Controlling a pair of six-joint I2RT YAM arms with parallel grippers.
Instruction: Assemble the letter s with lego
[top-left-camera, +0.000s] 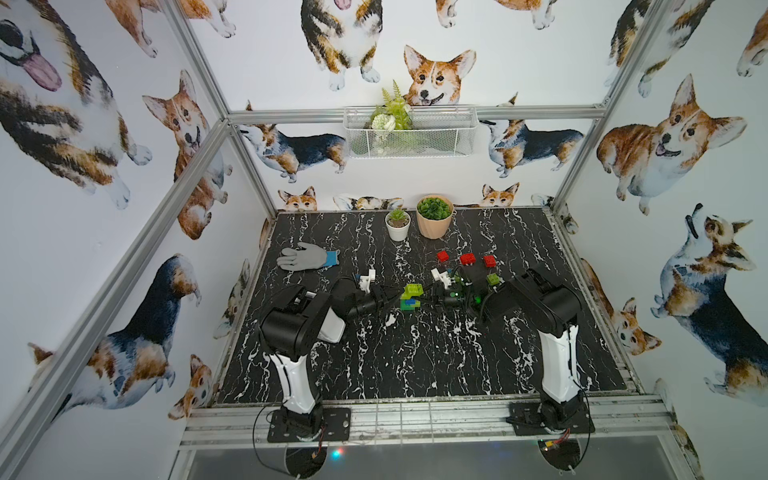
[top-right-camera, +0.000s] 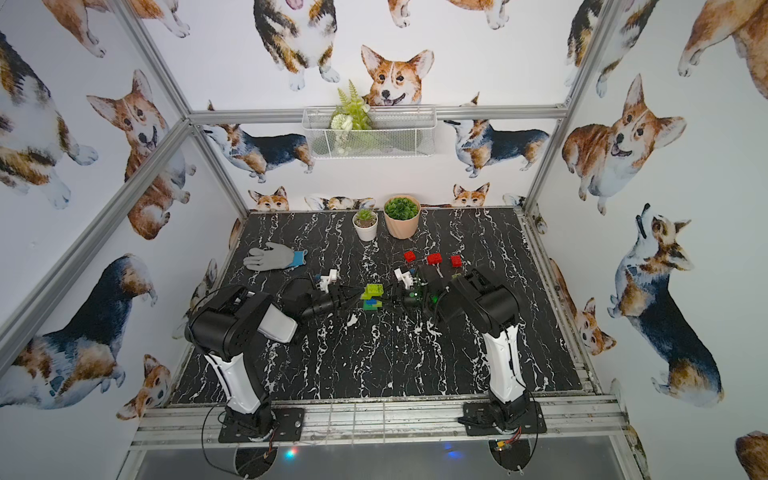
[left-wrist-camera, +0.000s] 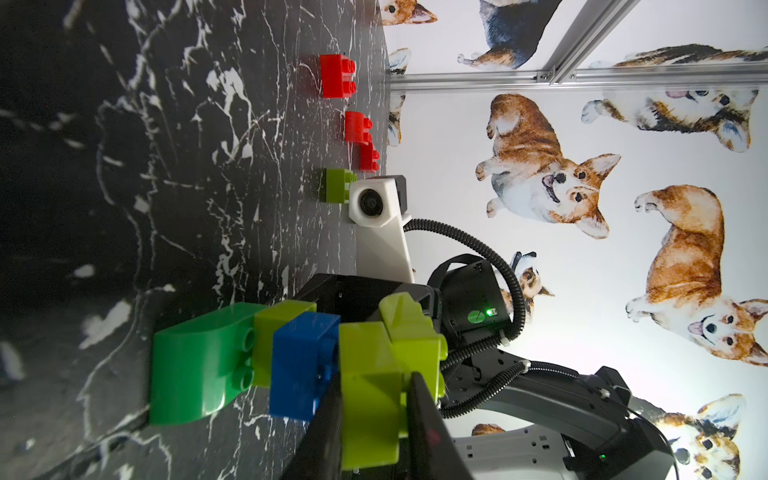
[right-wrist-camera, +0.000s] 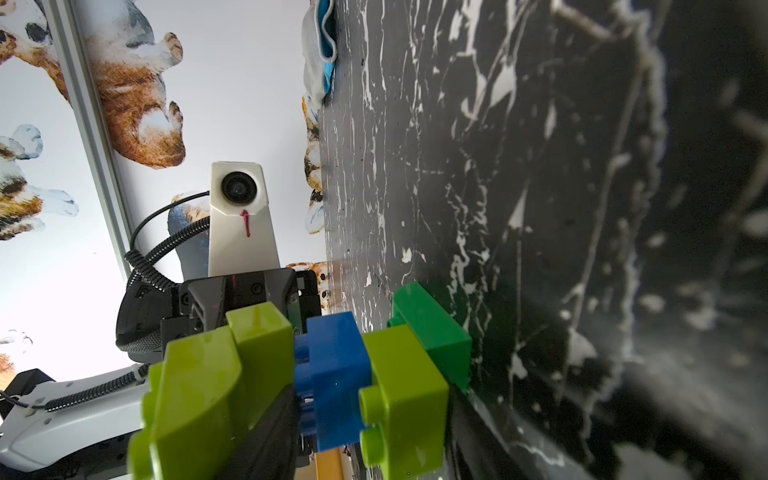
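Observation:
A stack of lego in lime, blue (left-wrist-camera: 300, 364) and green (left-wrist-camera: 200, 364) sits at the table's middle, between my two grippers. In the left wrist view my left gripper is shut on a lime brick (left-wrist-camera: 368, 392) at the top of the stack. My right gripper reaches in from the right, its fingers around the lower bricks; whether it grips them is hard to tell. Three red bricks (top-left-camera: 467, 258) and a loose lime brick (top-left-camera: 493, 279) lie at the back right.
A grey glove (top-left-camera: 300, 256) lies at the back left. Two potted plants (top-left-camera: 434, 216) stand at the back. The front of the black table (top-left-camera: 416, 368) is clear.

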